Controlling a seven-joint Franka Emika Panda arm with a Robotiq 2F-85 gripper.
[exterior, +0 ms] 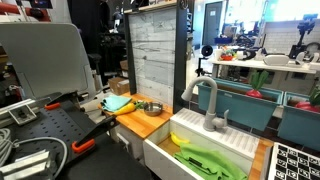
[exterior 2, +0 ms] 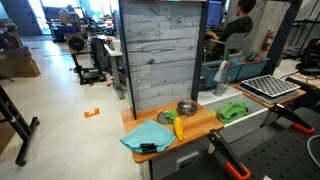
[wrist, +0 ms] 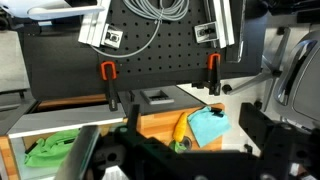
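My gripper shows at the bottom of the wrist view, its dark fingers spread wide with nothing between them. It hovers above the wooden counter point(exterior 2: 206, 122); neither exterior view shows it. On that counter lie a light blue cloth point(exterior 2: 150, 136), a yellow banana-like item point(exterior 2: 179, 127) and a round metal bowl point(exterior 2: 187, 107). A green cloth point(exterior: 212, 163) rests in the white sink point(exterior: 157, 160), with a small yellow piece point(exterior: 178, 140) near its far end. The wrist view shows the green cloth at lower left; dark gripper parts cover some of the counter.
A grey faucet point(exterior: 211, 102) rises behind the sink, and a white perforated rack point(exterior: 293, 163) lies to its right. Two orange-handled black clamps point(wrist: 108, 72) grip the dark perforated table point(wrist: 160, 55). A tall grey panel point(exterior 2: 160, 55) stands behind the counter.
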